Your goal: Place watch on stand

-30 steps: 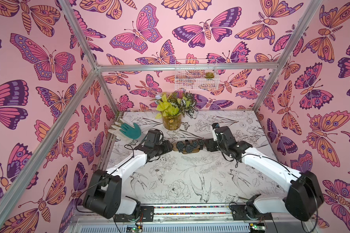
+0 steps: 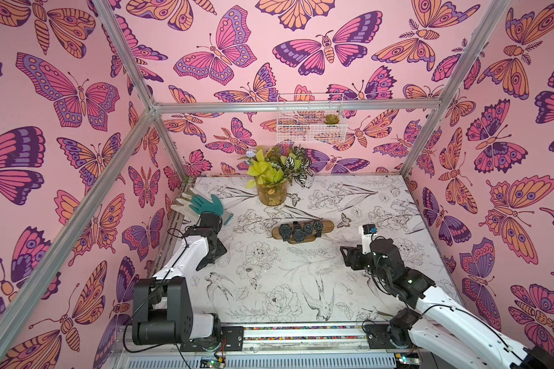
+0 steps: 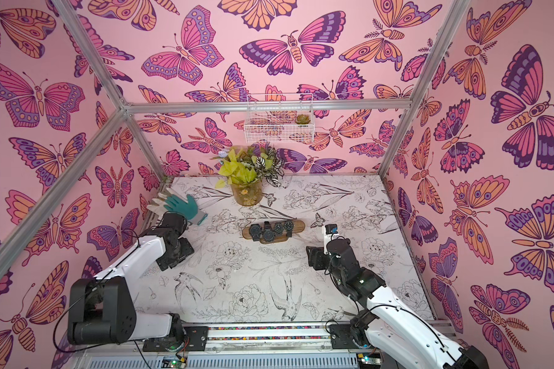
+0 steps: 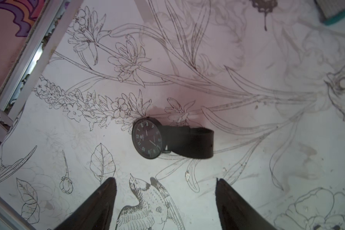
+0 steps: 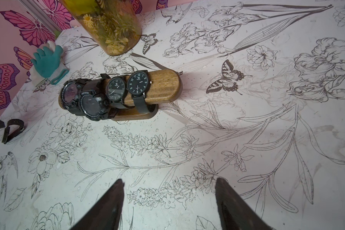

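A wooden watch stand [image 5: 164, 86] holds several black watches [image 5: 138, 82] at the centre of the table [image 2: 277, 283]. A loose black watch [image 4: 147, 138] with a looped strap lies on the table at the left, directly below my left gripper, whose fingers are apart with nothing between them. My right gripper is also open and empty, to the right and in front of the stand, over bare table.
A flower vase [image 2: 272, 192] stands behind the stand. Gloves [image 2: 203, 203] lie at the back left. A white wire basket [image 2: 311, 132] hangs on the back wall. The front and right of the table are clear.
Both grippers have moved away from the stand: the left one leftward, now angled down over the loose watch, the right one rightward and toward the front.
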